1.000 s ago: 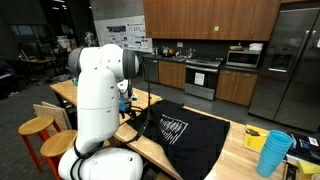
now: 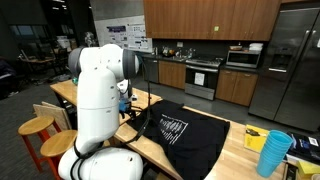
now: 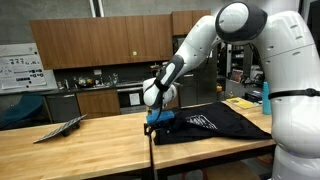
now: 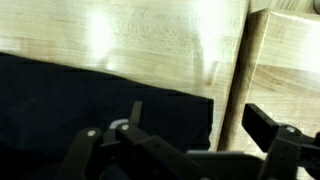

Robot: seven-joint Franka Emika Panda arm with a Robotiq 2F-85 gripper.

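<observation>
A black cloth (image 2: 188, 130) lies spread over the wooden table, its surface wrinkled in exterior view 2. In the wrist view, one corner of the cloth (image 4: 75, 105) reaches under my gripper, whose fingers stand wide apart. The left finger is over the dark cloth; the right finger is over bare wood beyond the cloth's corner. Nothing shows held between them. Exterior view 2 has the gripper (image 3: 150, 126) low by the cloth's left end, pointing down. How far the fingertips are from the surface is hard to tell.
A seam between two table tops (image 4: 241, 75) runs beside the cloth's corner. Blue cups (image 2: 273, 153) and yellow items (image 2: 256, 138) stand at the table's right end. Bare wood (image 3: 75, 150) stretches left of the gripper in exterior view 2. Stools (image 2: 38, 124) stand at the left.
</observation>
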